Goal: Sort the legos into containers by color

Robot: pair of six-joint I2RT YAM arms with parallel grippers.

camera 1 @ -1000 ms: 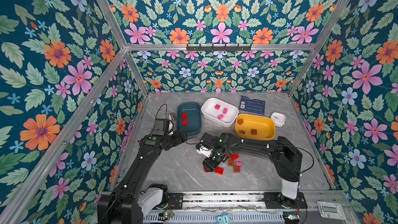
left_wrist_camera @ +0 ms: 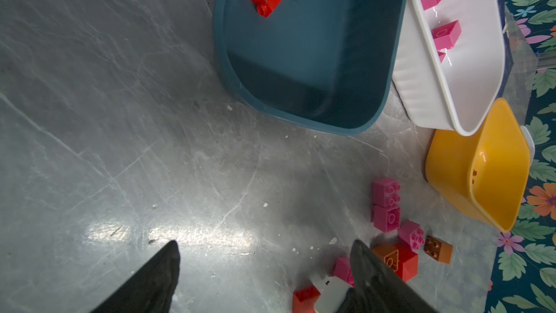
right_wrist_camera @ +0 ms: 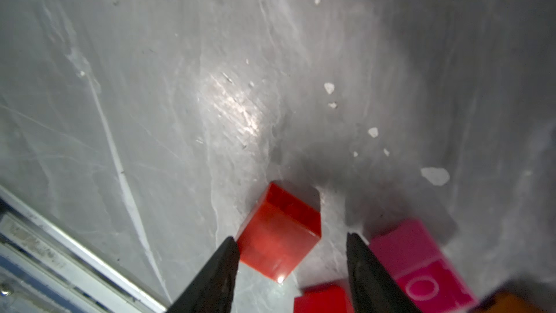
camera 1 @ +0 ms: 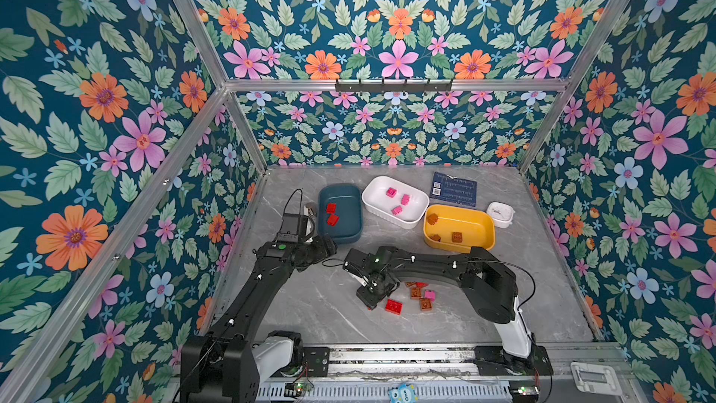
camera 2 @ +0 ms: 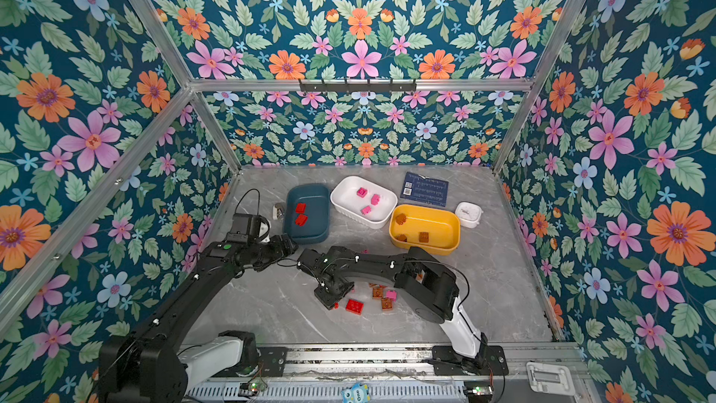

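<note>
My right gripper is open over the table, a red brick [right_wrist_camera: 281,234] lying between and just ahead of its fingertips, close to the left one. Another red brick [right_wrist_camera: 323,300] and a pink brick [right_wrist_camera: 422,266] lie by its right finger. Left gripper is open and empty, above bare table in front of the blue bin [left_wrist_camera: 312,118]. Red bricks [camera 1: 332,219] sit in that bin, pink bricks [camera 1: 405,199] in the white bin [camera 1: 370,195], brown bricks [camera 1: 456,237] in the yellow bin [camera 1: 477,212]. Loose brown [camera 1: 426,303], pink [camera 1: 429,294] and red bricks [camera 1: 393,306] lie near the right arm.
The right arm [camera 1: 432,265] stretches across the loose bricks and hides some of them from above. Behind the bins lies a dark blue card [camera 1: 455,190], with a small white container [camera 1: 500,214] at the right. Table [camera 1: 298,309] is bare at front left.
My right gripper has shifted left and slightly toward the front, past the loose red brick. The left arm has barely moved. The bins' contents look the same.
</note>
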